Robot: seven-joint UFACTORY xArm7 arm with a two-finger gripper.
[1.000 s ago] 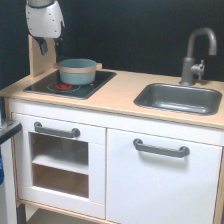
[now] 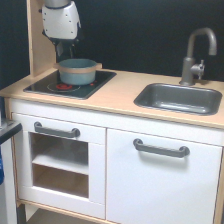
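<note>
A blue-grey pot with a light brown rim stands upright on the black stovetop, over a red burner ring. Above the pot's left part hangs my white gripper, with its dark fingers pointing down towards the rim. The fingers are small and dark against the wall, so neither their gap nor any contact with the pot can be made out.
To the right, a metal sink with a tall grey faucet is set into the wooden counter. Free counter lies between stove and sink. Below are an oven door and a cabinet door, both closed.
My gripper has moved to the right and a little lower, from left of the pot to above its left part. The pot has not visibly moved.
</note>
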